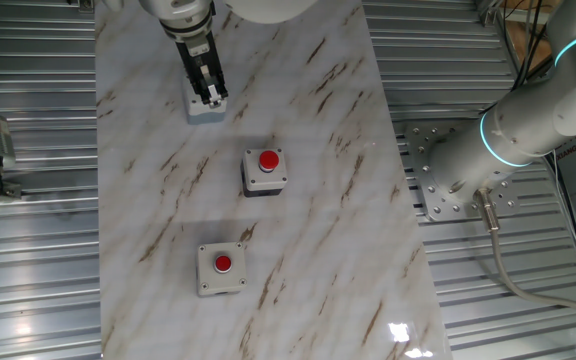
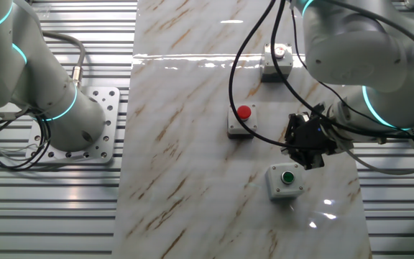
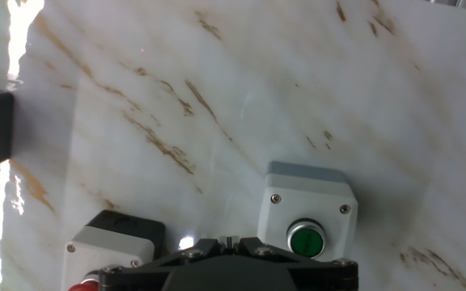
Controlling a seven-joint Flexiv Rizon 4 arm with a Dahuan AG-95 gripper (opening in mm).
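Note:
Three light grey button boxes stand on the marble-patterned board. The box with a green button [image 3: 306, 241] shows at lower right of the wrist view; in exterior view 2 this green-button box [image 2: 284, 188] is just in front of the gripper. My gripper [image 1: 212, 97] is over that box in exterior view 1, covering its button. In the wrist view the fingers of the gripper are together, with nothing visible between them, left of the green button. A box with a red button [image 1: 269, 160] sits mid-board. Another red-button box [image 1: 223, 264] stands nearer the bottom.
The marble board [image 1: 318, 240] is bare around the boxes. Slatted metal surfaces [image 1: 28, 260] flank it. My own arm's base [image 1: 468, 165] stands beside the board. Black cables [image 2: 233, 86] hang across exterior view 2, partly in front of the middle box.

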